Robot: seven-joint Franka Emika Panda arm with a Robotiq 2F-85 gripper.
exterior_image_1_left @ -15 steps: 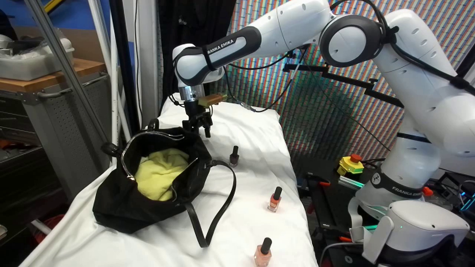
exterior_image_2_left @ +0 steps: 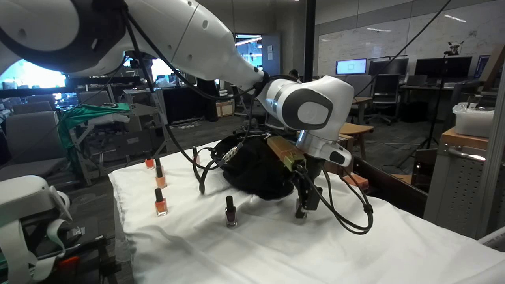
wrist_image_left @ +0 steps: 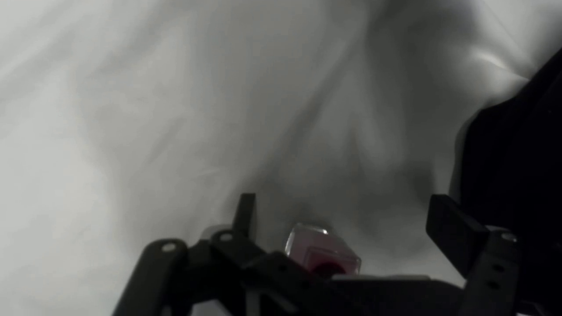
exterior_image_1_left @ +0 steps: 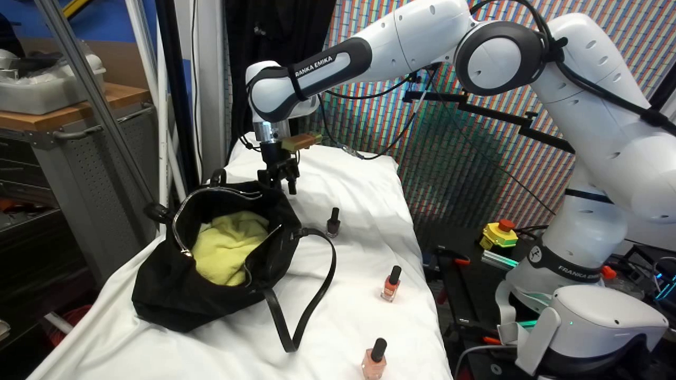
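Beyond the black bag point(exterior_image_1_left: 184, 297), my gripper point(exterior_image_1_left: 279, 182) points down close above the white cloth. It is open in the wrist view, where a reddish-pink nail polish bottle point(wrist_image_left: 322, 247) shows between the spread fingers, nearer the left one and apart from both. The gripper's own body hides the lower part of that bottle's image. A dark polish bottle point(exterior_image_2_left: 230, 217) stands upright to one side of the gripper. Farther off are an orange-red bottle point(exterior_image_1_left: 390, 286) and a peach bottle point(exterior_image_1_left: 373, 363), both upright with black caps.
The bag stands open with yellow cloth point(exterior_image_1_left: 229, 247) inside; its strap point(exterior_image_1_left: 315, 301) loops onto the table. In the wrist view the bag's dark side point(wrist_image_left: 519, 158) lies close by the right finger. Bare white cloth point(exterior_image_2_left: 369, 246) spreads on the gripper's other side.
My gripper has shifted very slightly to the left in exterior view 1. The bag and the visible bottles have stayed where they were.
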